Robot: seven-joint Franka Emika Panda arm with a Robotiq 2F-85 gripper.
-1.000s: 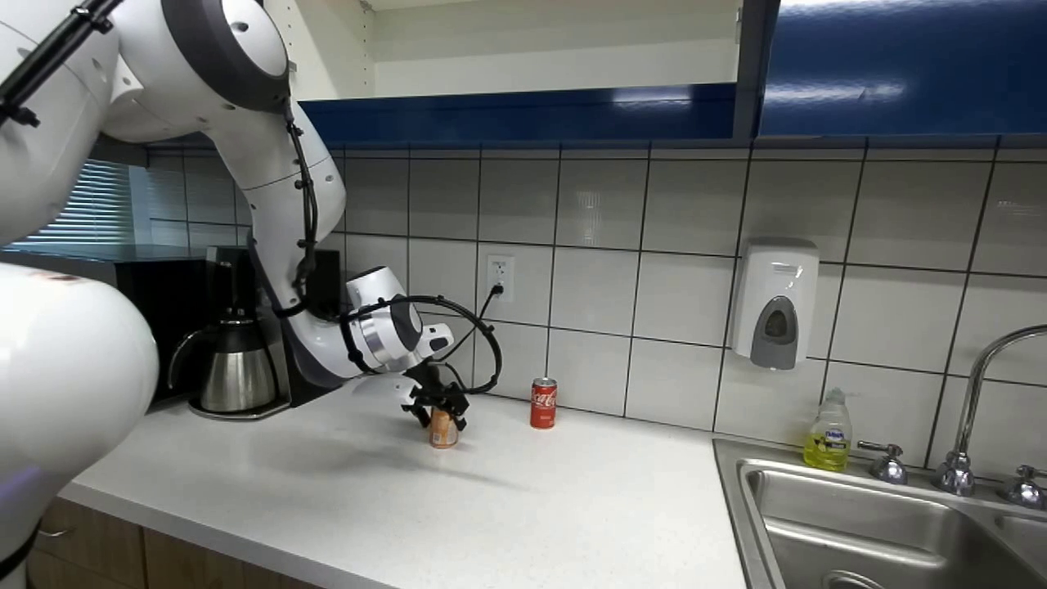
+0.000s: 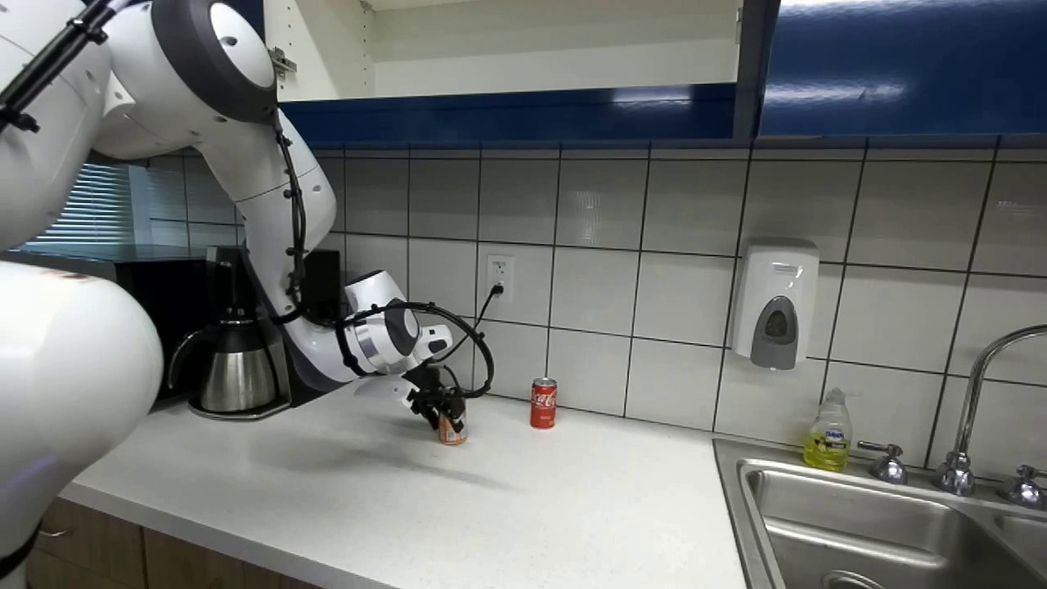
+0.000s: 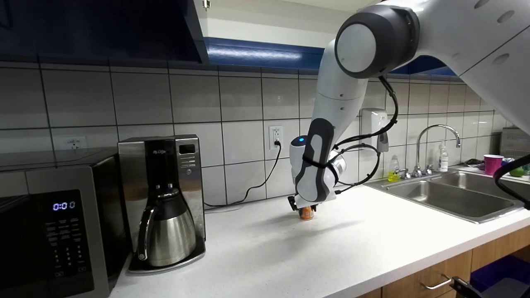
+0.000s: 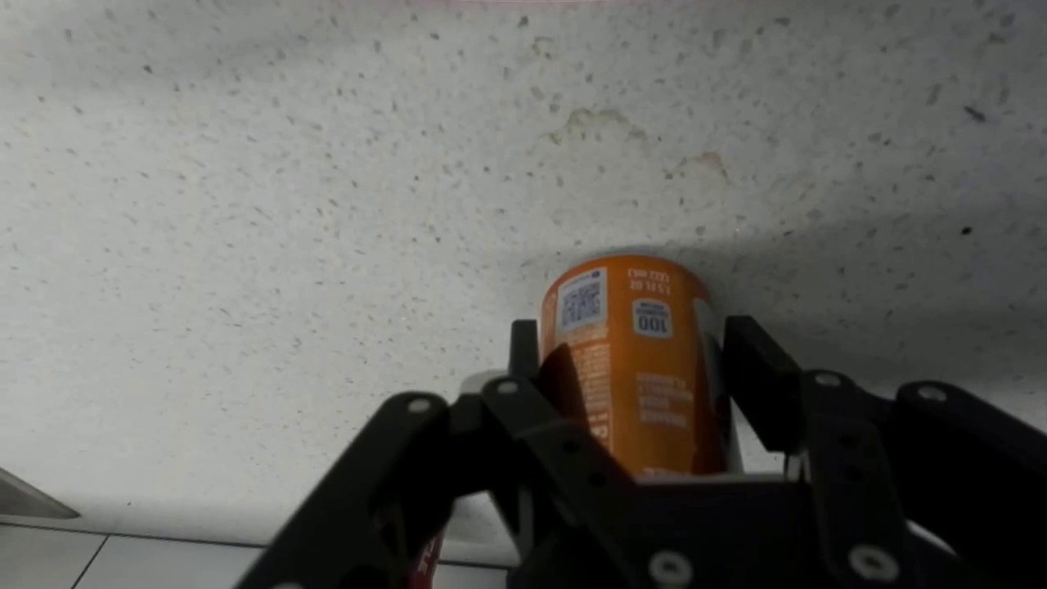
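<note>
An orange soda can (image 4: pixel 643 343) is between the two black fingers of my gripper, which is shut on it. In the wrist view the left fingertip (image 4: pixel 524 343) presses against one side and the right one closes on the other. From exterior view 1, the can (image 2: pixel 452 432) appears roughly upright at counter level, its upper part hidden by the fingers. Any small gap beneath it cannot be made out. In exterior view 2 only the lower part of the can (image 3: pixel 306 213) shows below the arm.
A red Coca-Cola can (image 2: pixel 542 403) stands right of my gripper, near the tiled wall. A coffee maker (image 3: pixel 186 159) and microwave (image 3: pixel 54 223) occupy the left end; the sink (image 2: pixel 854 505) is at the right. Counter space (image 2: pixel 550 510) in front is clear. An open cabinet (image 2: pixel 554 49) hangs above.
The orange can sits slightly farther right in exterior view 1, and the fingers now cover more of it. My upper arm links have shifted a little left and down. The red can is unmoved.
</note>
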